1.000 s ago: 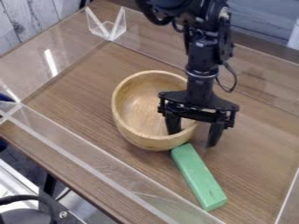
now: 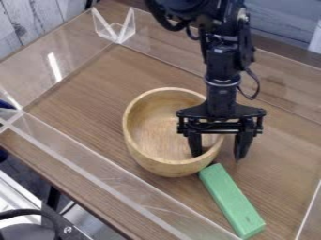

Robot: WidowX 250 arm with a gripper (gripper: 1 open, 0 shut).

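A light wooden bowl (image 2: 153, 132) sits on the wooden table. My black gripper (image 2: 220, 141) is open over the bowl's right side, one finger down inside or at the rim and the other just outside it. Whether anything touches the fingers is hard to tell. A green rectangular block (image 2: 231, 201) lies on the table in front of the bowl, below the gripper.
A clear plastic piece (image 2: 114, 28) stands at the back left. The table is free to the left of the bowl and to the right. Cables hang at the lower left corner.
My gripper has moved right. The bowl has shifted slightly right, and the green block now sits a little further right and lower.
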